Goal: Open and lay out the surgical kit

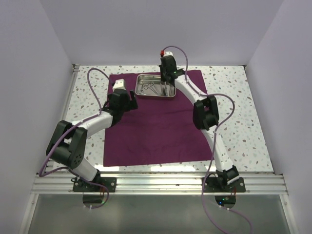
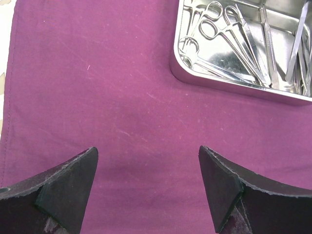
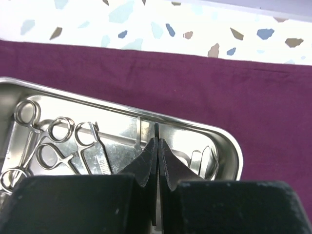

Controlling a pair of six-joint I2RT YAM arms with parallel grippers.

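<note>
A steel tray (image 1: 155, 96) with scissor-like instruments (image 2: 224, 34), forceps and flat tools lies on the back of the purple cloth (image 1: 155, 136). My left gripper is open above bare cloth to the front left of the tray, with nothing between its fingers. My right gripper is shut over the right part of the tray. A thin dark strip shows at its fingertips; I cannot tell whether it is held.
Speckled table (image 1: 234, 117) surrounds the cloth, with walls at the back and sides. The front and middle of the cloth are clear.
</note>
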